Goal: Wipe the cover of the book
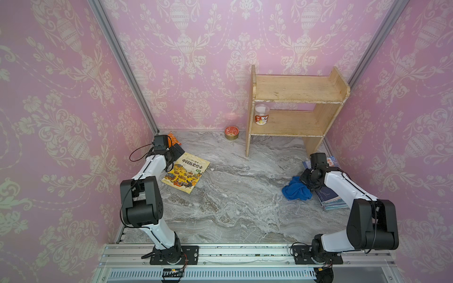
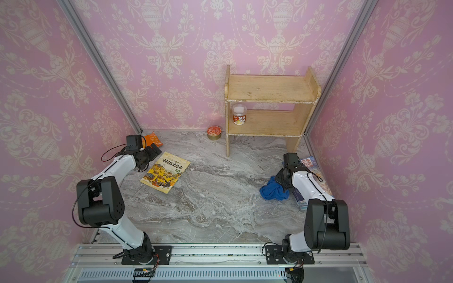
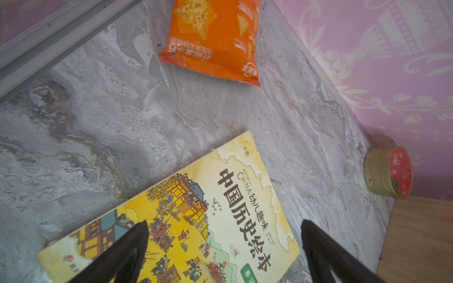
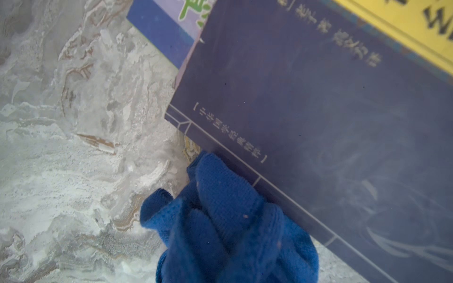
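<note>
The yellow picture book (image 1: 186,172) lies flat on the left of the table, its cover (image 3: 198,221) facing up with dark Chinese lettering. My left gripper (image 1: 175,153) is open above the book's far left edge, its fingers (image 3: 325,254) wide apart and empty. On the right, my right gripper (image 1: 307,180) is shut on a bunched blue cloth (image 1: 296,189). In the right wrist view the cloth (image 4: 231,226) hides the fingertips and sits against the edge of a dark blue book (image 4: 302,103). From these frames I cannot tell whether it presses on that book's cover.
An orange snack bag (image 3: 212,37) lies beyond the yellow book. A round tin (image 1: 231,132) stands by the back wall. The wooden shelf (image 1: 287,122) holds a clear jar (image 1: 261,115). Several books lie on the right, and the middle of the table is bare.
</note>
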